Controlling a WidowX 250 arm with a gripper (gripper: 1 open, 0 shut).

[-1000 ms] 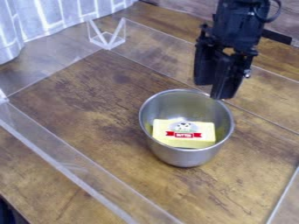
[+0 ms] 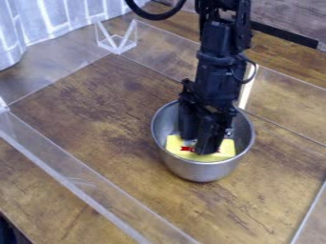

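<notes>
A steel bowl [image 2: 200, 168] stands on the wooden table, holding a yellow butter package [image 2: 222, 151] with a red label. My black gripper [image 2: 203, 140] reaches down inside the bowl over the package and hides much of it. I cannot tell whether the fingers are open or touch the package.
The wooden table [image 2: 95, 124] has bare room to the left of the bowl. Clear plastic edges run along the left and lower part. A clear stand [image 2: 117, 40] sits at the back left near a white curtain.
My gripper has moved down from above and behind the bowl into it, and now covers much of the butter package.
</notes>
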